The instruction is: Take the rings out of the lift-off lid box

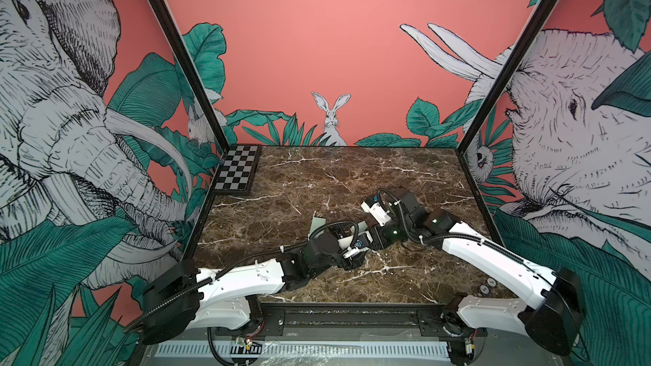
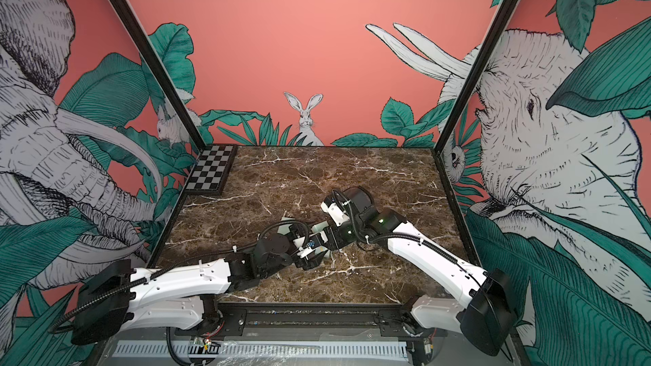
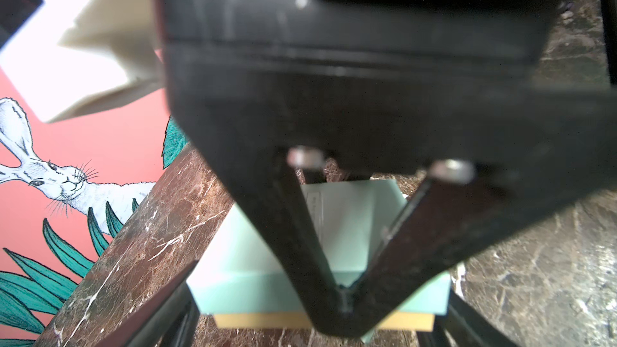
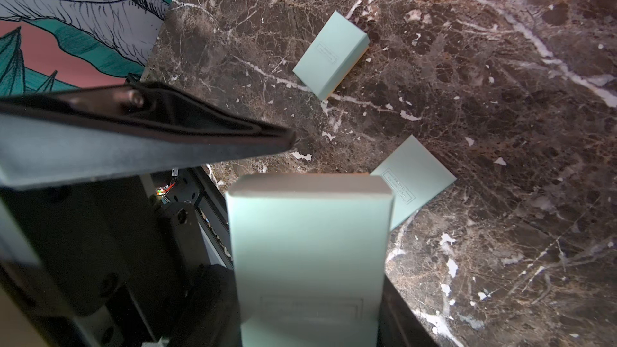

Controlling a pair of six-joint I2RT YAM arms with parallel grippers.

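My right gripper (image 1: 366, 238) is shut on a mint lift-off lid box (image 4: 308, 250) with a narrow tan band, seen large in both wrist views. My left gripper (image 1: 349, 249) meets it at the centre of the table, its fingers part open around the box in the left wrist view; whether they touch it I cannot tell. A second mint box (image 4: 331, 54) and a flat mint piece (image 4: 414, 176) lie on the marble table in the right wrist view. No rings are visible.
A checkered board (image 1: 235, 168) lies at the back left corner. The back and sides of the marble table (image 1: 352, 169) are largely clear. Small round objects (image 1: 487, 286) lie at the front right.
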